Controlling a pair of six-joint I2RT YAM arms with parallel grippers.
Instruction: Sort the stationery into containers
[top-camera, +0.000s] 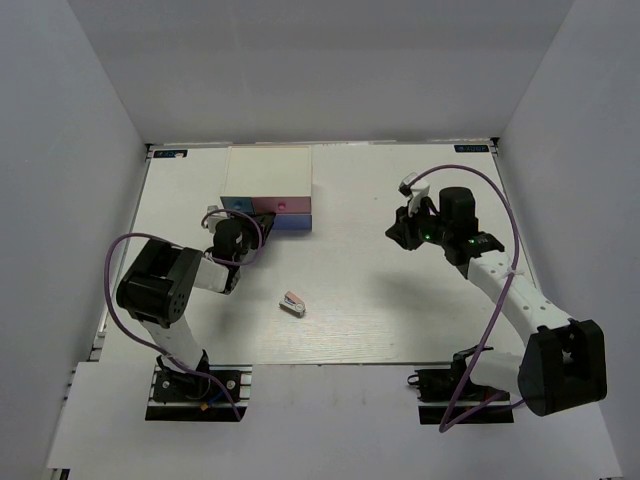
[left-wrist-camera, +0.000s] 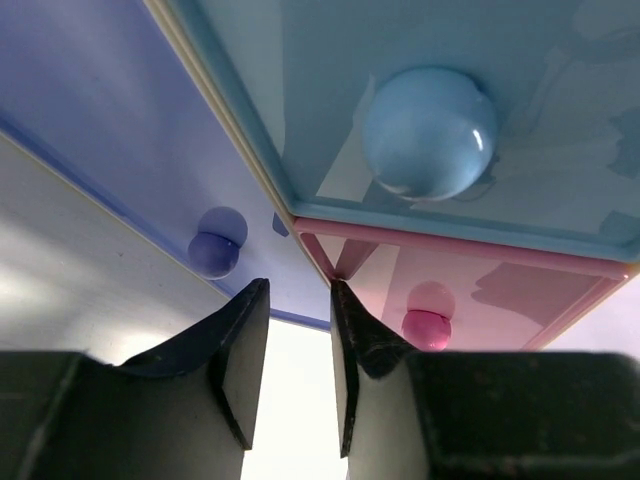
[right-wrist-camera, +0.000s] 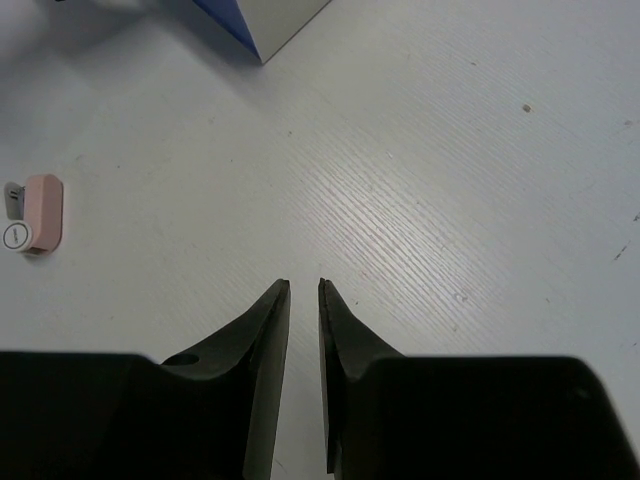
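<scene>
A small drawer box (top-camera: 267, 170) stands at the back left, with a blue drawer (left-wrist-camera: 450, 40), a pink drawer (left-wrist-camera: 520, 300) and a lower purple-blue drawer (left-wrist-camera: 120, 120). My left gripper is at the drawer fronts, part open, its fingertips near the round knobs, nothing visible between them. My right gripper hangs at the right above bare table, its fingers slightly apart with nothing between them. A pink and white stationery item, apparently a stapler (top-camera: 293, 305), lies on the table in front of the box, also at the left of the right wrist view (right-wrist-camera: 42, 210).
The white table (top-camera: 370, 320) is otherwise clear in the middle and right. Grey walls (top-camera: 80, 200) enclose it at the sides and back. Purple cables loop along both arms.
</scene>
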